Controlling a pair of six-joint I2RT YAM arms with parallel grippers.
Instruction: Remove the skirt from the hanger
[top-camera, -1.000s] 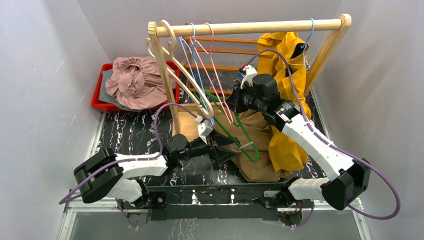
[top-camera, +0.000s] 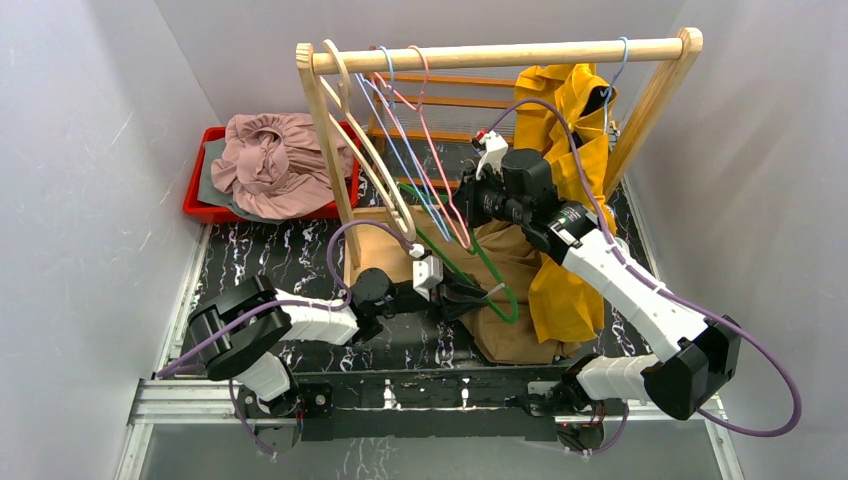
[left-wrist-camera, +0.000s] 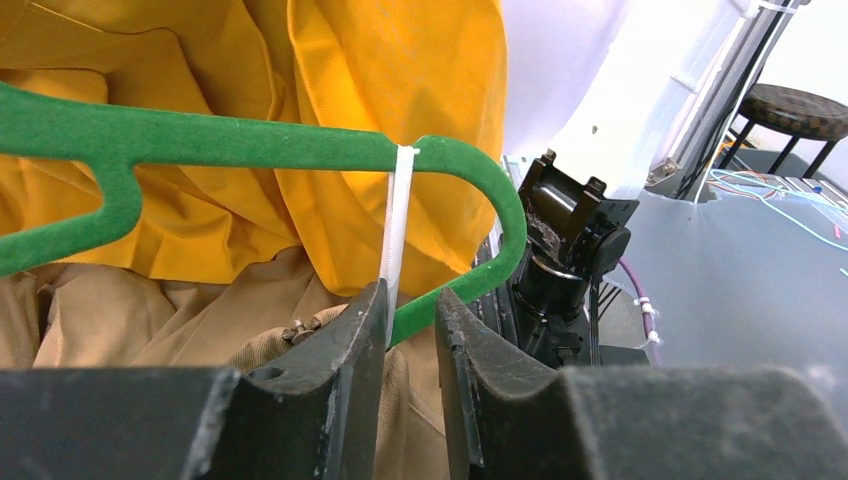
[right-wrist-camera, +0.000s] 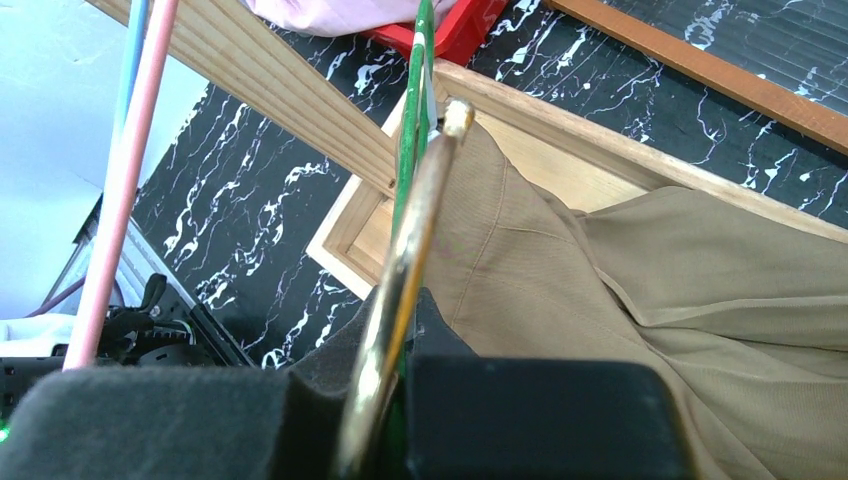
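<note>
A green hanger (top-camera: 510, 305) (left-wrist-camera: 250, 142) (right-wrist-camera: 417, 70) hangs over brown cloth (top-camera: 520, 340) (left-wrist-camera: 75, 320) (right-wrist-camera: 720, 270). My left gripper (top-camera: 465, 298) is part open at the hanger's end, its fingertips either side of the lower bar beside a white band (left-wrist-camera: 398, 210). My right gripper (top-camera: 465, 195) is shut on the hanger's gold hook (right-wrist-camera: 415, 240). Yellow cloth (top-camera: 565, 300) (left-wrist-camera: 390, 230) hangs behind the hanger on the right.
A wooden rail (top-camera: 500, 55) holds several pink, blue and beige hangers. A red bin (top-camera: 195, 205) of pink cloth stands at left. A wooden box (right-wrist-camera: 640, 170) lies under the brown cloth.
The left gripper has moved rightward to the green hanger's end and its fingers have come closer together. The hanging hangers have swung slightly. The right arm stays almost still.
</note>
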